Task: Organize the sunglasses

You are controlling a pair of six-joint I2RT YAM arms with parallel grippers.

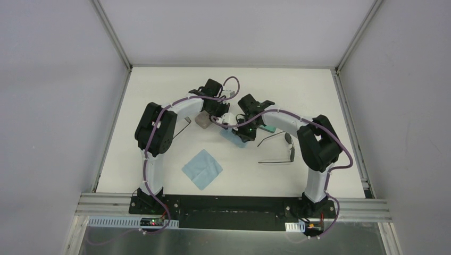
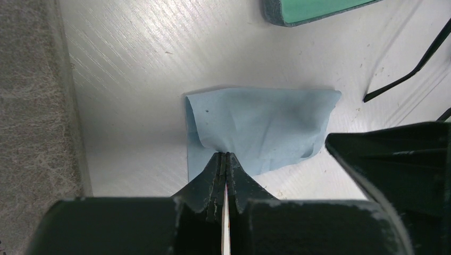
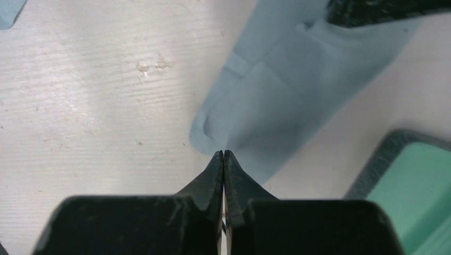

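A folded blue cloth [image 2: 266, 122] lies on the table between my grippers, below both. My left gripper is shut over one end of it, my right gripper shut over the other; nothing shows between either pair of fingers. Sunglasses [image 1: 291, 151] lie with arms open at the right of the top view. A second pair [image 1: 183, 129] is partly hidden by the left arm. A green-lined case [image 2: 324, 6] lies beyond the cloth, partly hidden by the right arm in the top view.
A second blue cloth [image 1: 202, 169] lies flat at the front left. A grey speckled object [image 1: 202, 120] sits beside the left gripper. The front middle of the table [image 1: 244, 180] and the back corners are clear.
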